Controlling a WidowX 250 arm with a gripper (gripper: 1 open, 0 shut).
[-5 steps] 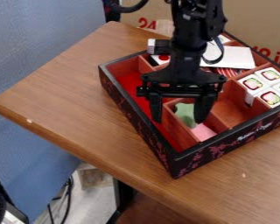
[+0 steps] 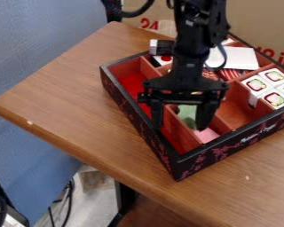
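Note:
A black box with red compartments (image 2: 169,152) sits on the wooden table. My black gripper (image 2: 180,112) hangs over its middle, fingers pointing down into the compartments. Below it lie a pale green item (image 2: 187,116) and a pink item (image 2: 206,134). Whether anything is between the fingers, and how far apart they are, is hard to tell.
White cards with printed squares (image 2: 270,88) fill the right compartment. A white sheet (image 2: 238,58) and striped red pieces lie at the back. The table (image 2: 61,106) is bare to the left, with its edge at the lower left. A cardboard box stands behind.
The gripper has lowered slightly into the box and shifted a little; the box and its contents look the same.

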